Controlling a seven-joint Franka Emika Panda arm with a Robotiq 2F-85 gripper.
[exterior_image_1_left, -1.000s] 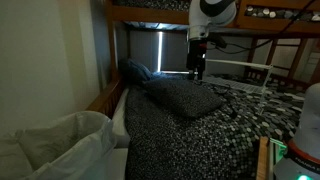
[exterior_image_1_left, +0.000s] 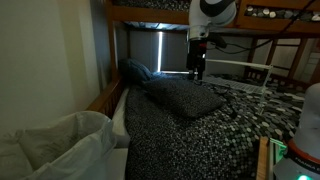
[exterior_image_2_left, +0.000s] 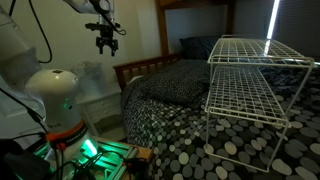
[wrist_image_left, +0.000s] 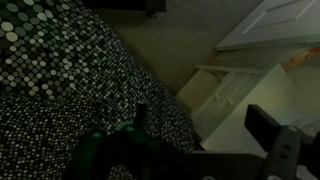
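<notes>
My gripper is open in the wrist view, its dark fingers (wrist_image_left: 262, 126) well apart and no object held between them. In exterior view 2 the gripper (exterior_image_2_left: 107, 46) hangs high at the upper left, above the bed's level. Exterior view 1 has the gripper (exterior_image_1_left: 198, 70) pointing down in the air over the bed. A dark dotted blanket (exterior_image_1_left: 185, 98) lies bunched on the patterned bedding (exterior_image_1_left: 160, 140). Dark pillows (exterior_image_1_left: 133, 71) rest at the bed's far end.
A white wire rack (exterior_image_2_left: 245, 97) stands on the bedding at the right. In exterior view 1, a white lined bin (exterior_image_1_left: 75, 145) sits at the lower left. A wooden bed rail (exterior_image_1_left: 106, 98) runs along the wall side. Open air surrounds the gripper.
</notes>
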